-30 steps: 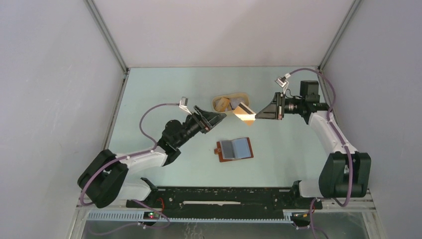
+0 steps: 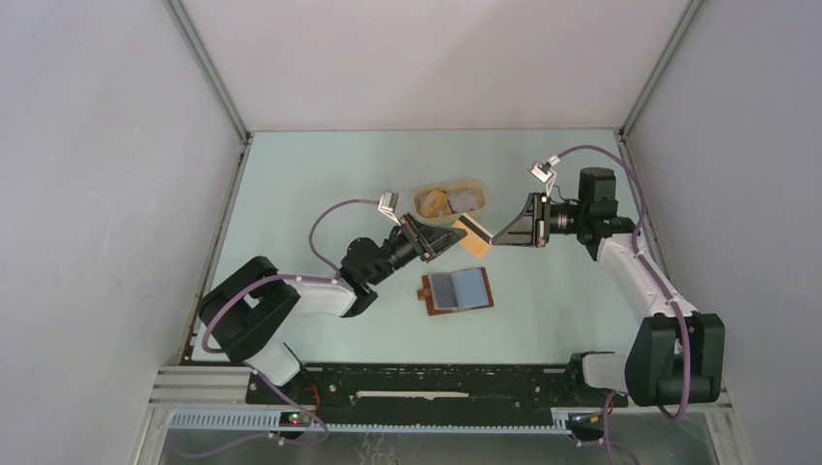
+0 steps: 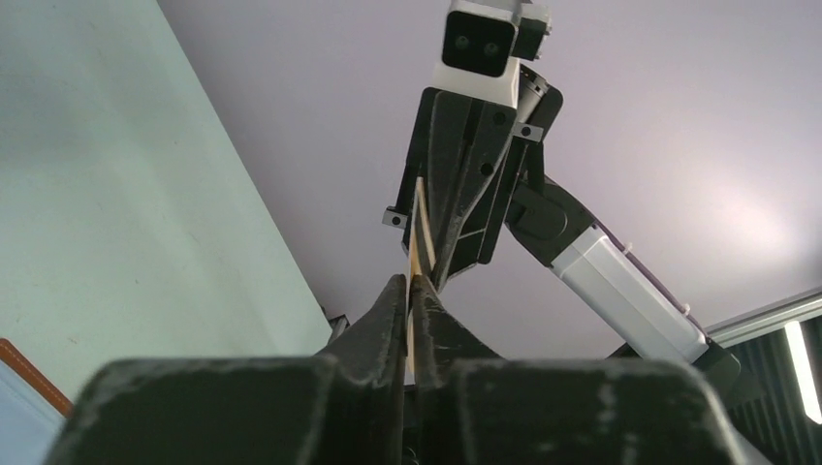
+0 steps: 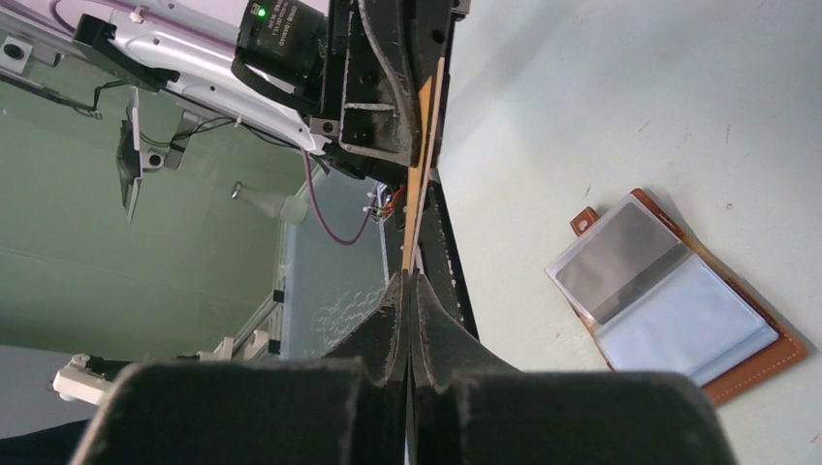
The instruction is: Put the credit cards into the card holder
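An orange card with a dark stripe [image 2: 473,236] is held in the air between my two grippers, edge-on in both wrist views. My left gripper [image 2: 459,232] is shut on one edge of it, and my right gripper [image 2: 493,239] is shut on the opposite edge. The brown card holder [image 2: 488,294] lies open below them on the table, its grey and bluish sleeves showing; it is also in the right wrist view [image 4: 679,310].
A tan tray [image 2: 449,188] holding cards stands at the back centre, behind the grippers. The table [image 2: 320,165] is otherwise clear at the back left and around the holder.
My left gripper has moved right and up to the card and now holds its edge. The right gripper with the card has shifted slightly left and down in the top view.
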